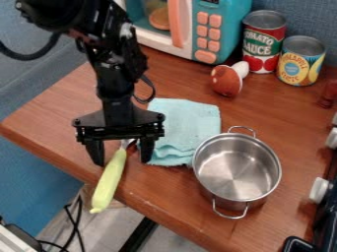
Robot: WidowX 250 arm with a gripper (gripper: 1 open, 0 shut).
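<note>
My black gripper hangs at the left-centre of the table, its fingers apart and pointing down around the upper end of a yellow corn cob; whether it touches the cob is unclear. The cob lies at the table's front left edge. A light blue cloth lies just right of the gripper. A steel pot with two handles stands right of the cloth.
A toy microwave, two cans and a red-and-white mushroom-like toy stand at the back. A dark appliance lines the right edge. Bare tabletop is at the left.
</note>
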